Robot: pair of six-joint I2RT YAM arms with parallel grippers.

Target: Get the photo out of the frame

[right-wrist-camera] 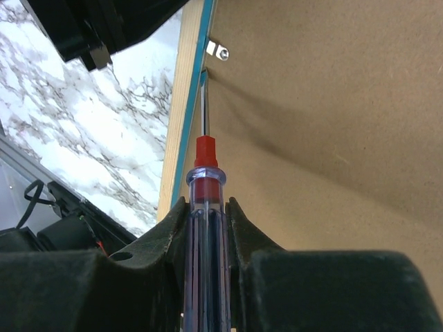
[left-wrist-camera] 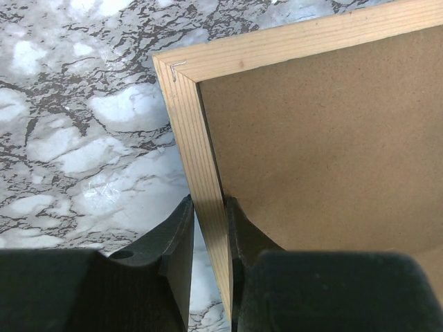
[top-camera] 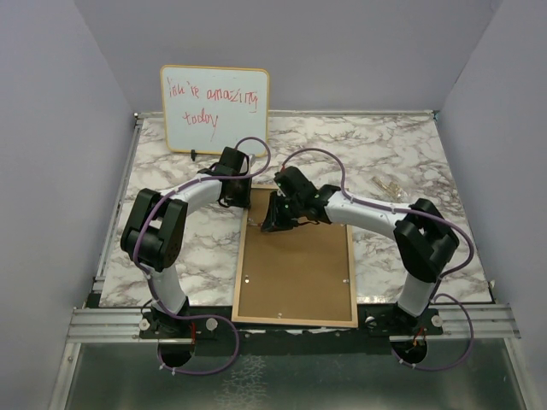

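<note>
The wooden frame (top-camera: 241,272) lies back up on the marble table, its brown backing board (top-camera: 295,273) inside the rim. In the left wrist view my left gripper is shut on the frame's left side rail (left-wrist-camera: 190,142), below a corner. My right gripper is shut on a screwdriver (right-wrist-camera: 206,183) with a clear handle and red collar. The screwdriver's tip touches the gap between the rail's blue inner edge and the board, just beside a small metal clip (right-wrist-camera: 217,50). The photo itself is hidden.
Several more clips, such as one on the left rail (top-camera: 247,279), line the frame. A whiteboard (top-camera: 214,111) stands at the back left. A small clear packet (top-camera: 391,189) lies on the right of the table, where marble is free.
</note>
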